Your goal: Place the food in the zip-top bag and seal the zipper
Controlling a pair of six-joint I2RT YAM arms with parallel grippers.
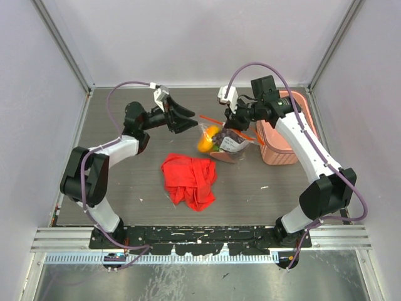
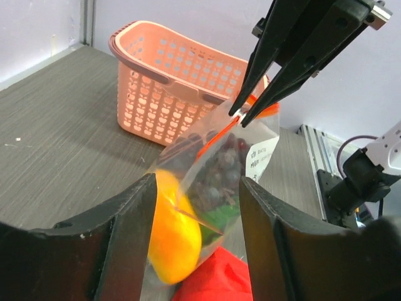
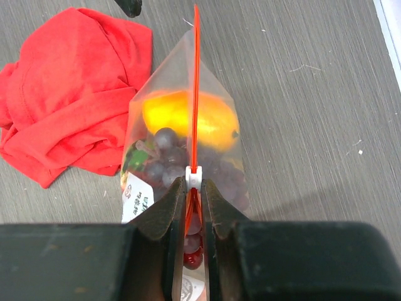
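Observation:
The clear zip top bag (image 1: 222, 147) holds a yellow food item (image 2: 172, 232), dark grapes (image 3: 166, 141) and something green. An orange zipper strip (image 3: 195, 94) with a white slider (image 3: 193, 179) runs along it. My right gripper (image 1: 230, 124) is at the slider; in the right wrist view its fingertips sit either side of the slider and zipper, close together. My left gripper (image 1: 191, 124) stands open just left of the bag, nothing between its fingers; in the left wrist view both fingers face the bag.
A red cloth (image 1: 188, 182) lies in front of the bag. A pink basket (image 1: 282, 153) stands at the right behind my right arm. The table is clear at the back left.

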